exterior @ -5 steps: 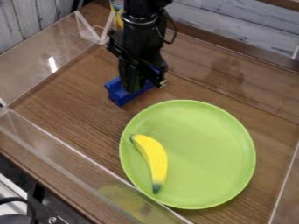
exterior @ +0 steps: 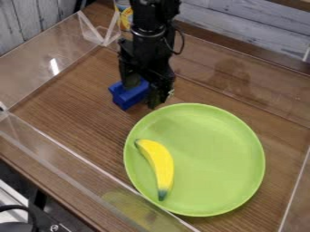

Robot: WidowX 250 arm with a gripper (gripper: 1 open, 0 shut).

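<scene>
My black gripper [exterior: 148, 83] hangs from the top centre, low over a blue block [exterior: 123, 96] on the wooden table, with its fingers around or just behind the block's right part; the near fingertips partly hide it. Whether the block is between the fingers is hard to tell. The gripper appears open. A green plate [exterior: 216, 163] fills the lower right, with a yellow banana [exterior: 159, 166] lying on its left side.
Clear plastic walls line the left and bottom of the table [exterior: 67, 118], and a white slatted wall stands at the back right. A yellow object [exterior: 125, 16] sits behind the arm at the top.
The gripper has moved down toward the table beside the blue block. The plate and banana are unchanged.
</scene>
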